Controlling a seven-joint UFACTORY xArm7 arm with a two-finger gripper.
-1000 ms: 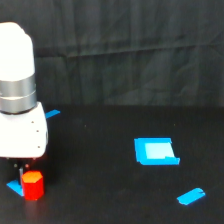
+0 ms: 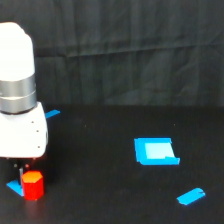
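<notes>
At the lower left, a red block (image 2: 33, 186) with an orange-red top face rests on or just above the dark table. My white and silver arm comes down from the left edge, and its gripper (image 2: 27, 168) is right above and behind the block. The dark fingers are small and blend into the background, so whether they touch or hold the block cannot be made out.
Blue tape frames a white square (image 2: 158, 151) on the table right of centre. Further blue tape strips lie at the right (image 2: 191, 196) and partly behind the arm at the left. The dark table (image 2: 105, 165) between is clear, with a black curtain behind.
</notes>
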